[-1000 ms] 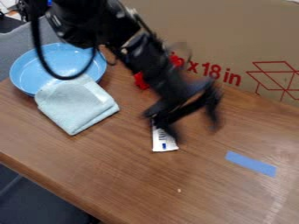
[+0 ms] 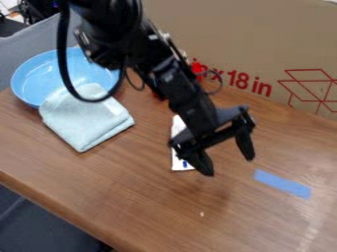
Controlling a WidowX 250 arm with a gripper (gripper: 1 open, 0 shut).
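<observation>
The black gripper (image 2: pixel 227 156) hangs open over the middle of the wooden table, with its fingers spread. Under and just behind it lies a white packet (image 2: pixel 180 161) with dark print, partly hidden by the gripper. A folded pale cloth (image 2: pixel 85 120) lies at the left, in front of a blue plate (image 2: pixel 34 77). A strip of blue tape (image 2: pixel 282 184) is stuck on the table to the right of the gripper.
A red object (image 2: pixel 198 69) is mostly hidden behind the arm. A cardboard box (image 2: pixel 270 44) lines the back. The front and right of the wooden table (image 2: pixel 171 212) are clear.
The gripper has shifted right and down since about a second ago; earlier it was blurred in motion. The packet, cloth and plate have not moved.
</observation>
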